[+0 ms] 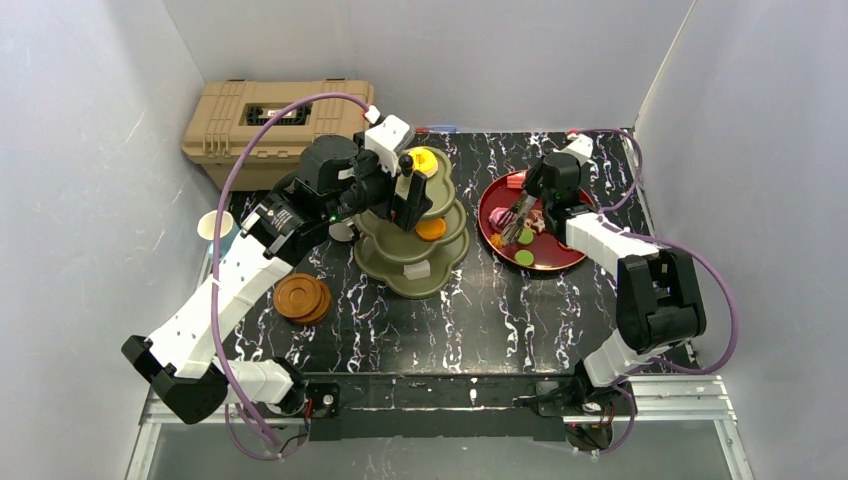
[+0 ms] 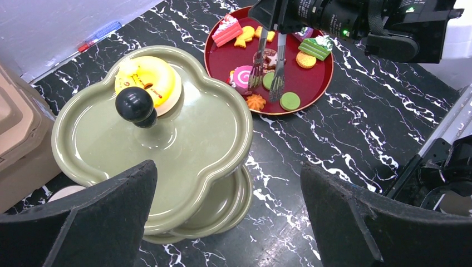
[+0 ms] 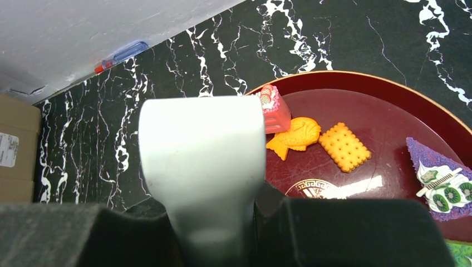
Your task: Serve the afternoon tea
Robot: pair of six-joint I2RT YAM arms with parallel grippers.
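Note:
My right gripper (image 1: 543, 180) is shut on metal tongs (image 2: 280, 72), whose two prongs stand apart above the red tray (image 2: 328, 83). In the right wrist view, the tongs' smooth pale end (image 3: 203, 144) fills the space between the fingers. Near the tips, in the left wrist view, are a pink swirl sweet (image 2: 240, 77), a green round biscuit (image 2: 290, 100) and an orange star-shaped one (image 2: 256, 102); I cannot tell whether the prongs touch any. My left gripper (image 1: 410, 205) is open and empty over the tiered green stand (image 2: 214, 119).
A yellow-topped treat (image 2: 149, 78) sits on the stand's top tier beside its black knob (image 2: 134, 104). Wooden coasters (image 1: 301, 298), a cup (image 1: 208, 224) and a tan case (image 1: 230, 120) are at left. Clear marble lies in front of the tray.

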